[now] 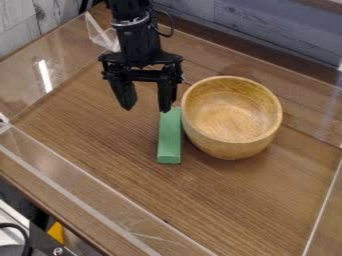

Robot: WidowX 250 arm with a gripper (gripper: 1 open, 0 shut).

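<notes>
A green rectangular block [170,140] lies on the wooden table, just left of a wooden bowl [231,115]. My black gripper [142,102] hangs above the table to the upper left of the block, clear of it, with its two fingers spread open and nothing seen between them.
The table [94,170] is bare to the left and in front. A dark cable and a yellow piece show at the lower left edge, beyond the table's side.
</notes>
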